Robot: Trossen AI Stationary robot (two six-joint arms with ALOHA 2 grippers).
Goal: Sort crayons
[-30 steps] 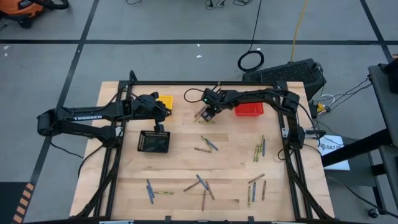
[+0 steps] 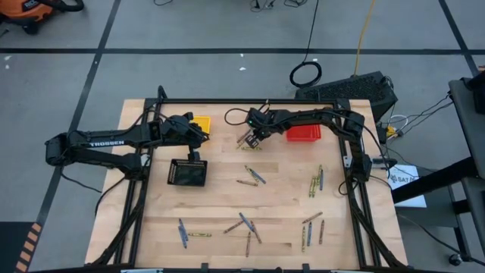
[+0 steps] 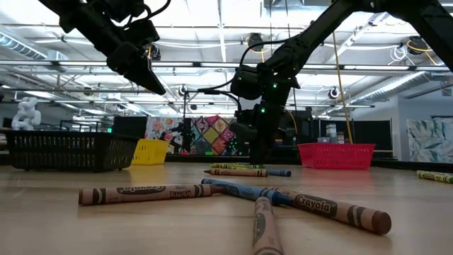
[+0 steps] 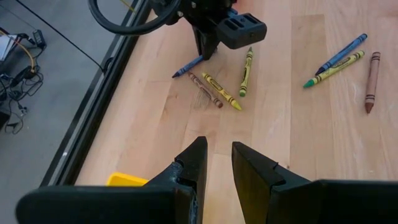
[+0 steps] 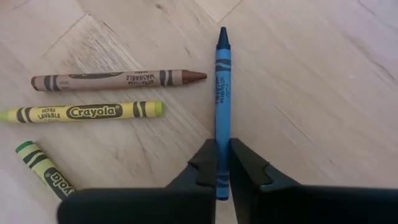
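Observation:
In the right wrist view my right gripper is shut on a blue crayon (image 5: pixel 222 93), near its flat end, the tip pointing away. Left of it lie a brown crayon (image 5: pixel 112 81), a yellow crayon (image 5: pixel 87 112) and a green-tipped crayon (image 5: pixel 46 168). My left gripper stands open and empty near the black basket (image 2: pixel 186 172). In the high view, more blue, brown and yellow-green crayons are spread in groups, such as a blue crayon (image 2: pixel 258 176) at mid-table and a brown crayon (image 2: pixel 248 244) near the front.
A yellow bin (image 2: pixel 201 121) stands behind the left gripper, partly hidden by that arm. The red basket (image 2: pixel 304 133) sits below the right arm. Bare wood (image 2: pixel 216 205) lies between the crayon groups.

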